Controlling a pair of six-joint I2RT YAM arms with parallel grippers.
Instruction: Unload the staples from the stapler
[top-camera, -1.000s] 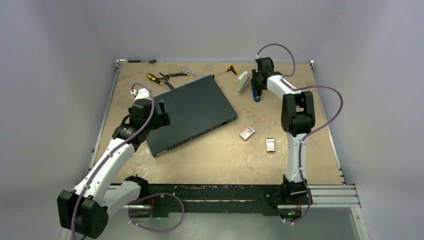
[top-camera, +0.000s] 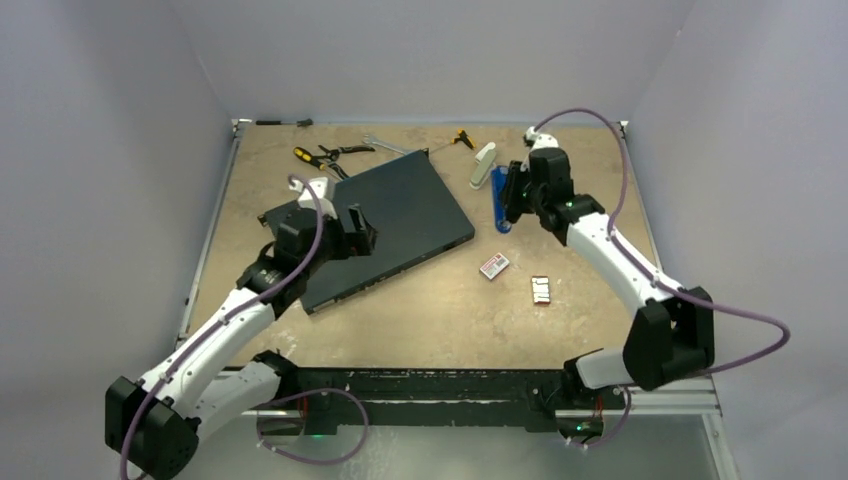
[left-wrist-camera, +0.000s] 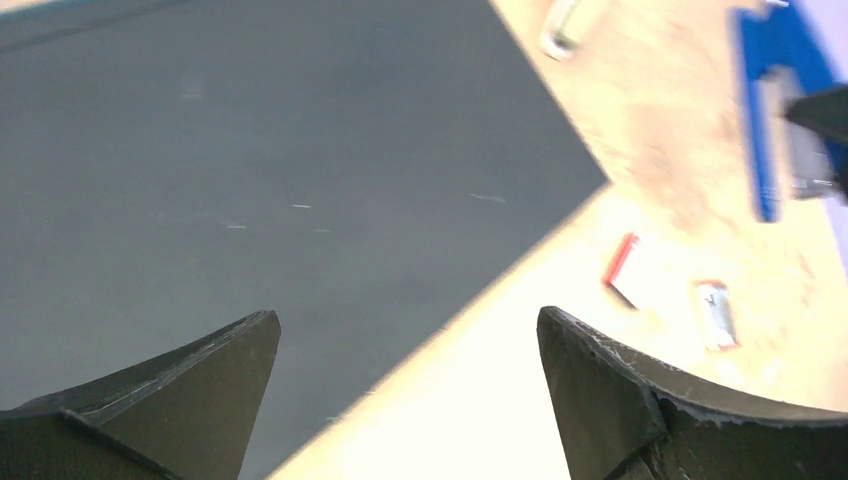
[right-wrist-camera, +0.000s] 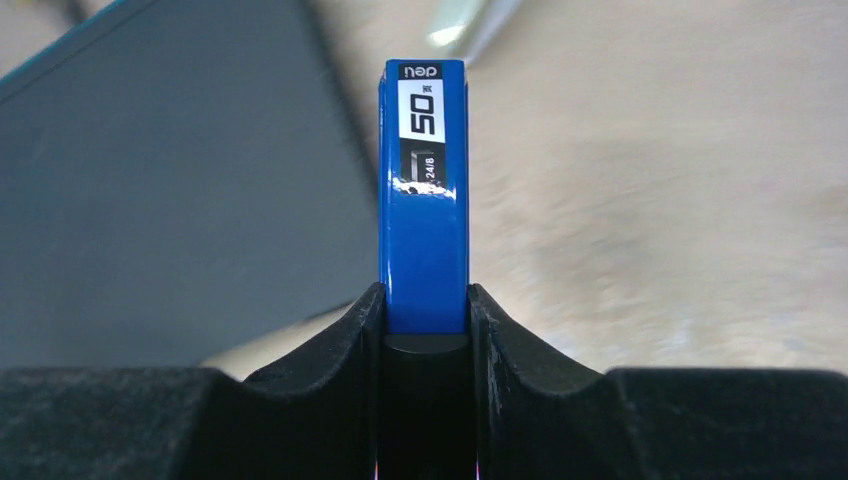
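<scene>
A blue stapler (top-camera: 501, 195) marked deli 50 is raised above the table at the right, with my right gripper (top-camera: 511, 198) shut on it. In the right wrist view it (right-wrist-camera: 424, 240) points away from the fingers, label up. In the left wrist view it appears blurred at the top right (left-wrist-camera: 766, 170). My left gripper (top-camera: 358, 235) hangs open over the dark panel (top-camera: 400, 205), nothing between its fingers. Two small staple boxes (top-camera: 494, 266) (top-camera: 541, 290) lie on the front right of the table.
A pale green object (top-camera: 482, 168) lies beside the panel's back corner. Pliers (top-camera: 315, 160), a wrench (top-camera: 385, 144) and other hand tools lie along the back. The front right of the table (top-camera: 570, 330) is mostly clear.
My right arm has lifted and drawn toward the front with the stapler, which now shows more fully. My left gripper has moved a little to the right.
</scene>
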